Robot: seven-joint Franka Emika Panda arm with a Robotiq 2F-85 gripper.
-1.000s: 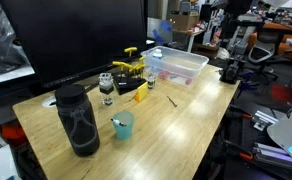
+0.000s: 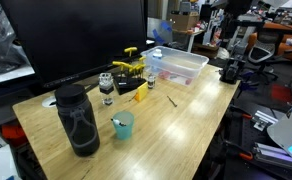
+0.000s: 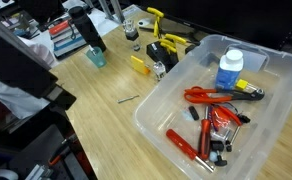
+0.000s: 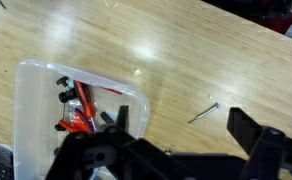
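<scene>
My gripper is open above the table, and its two dark fingers stand wide apart in the wrist view. On the bare wood beyond them lies a thin metal piece, like a screw or bit (image 4: 204, 112); nothing is between the fingers. The clear plastic bin (image 3: 151, 105) holds red-handled pliers (image 3: 206, 96), a red screwdriver (image 3: 181, 143), a blue bottle with a white cap (image 3: 229, 68) and other small tools. In the first exterior view the arm hangs at the upper right, with the gripper mostly dark there.
A black water bottle (image 2: 77, 120) and a teal cup (image 2: 123, 125) stand at the left. Yellow T-handle hex keys in a stand, a yellow block (image 2: 141, 92) and small bottles (image 2: 106, 88) are near the monitor (image 2: 86, 35). The table's front middle is clear.
</scene>
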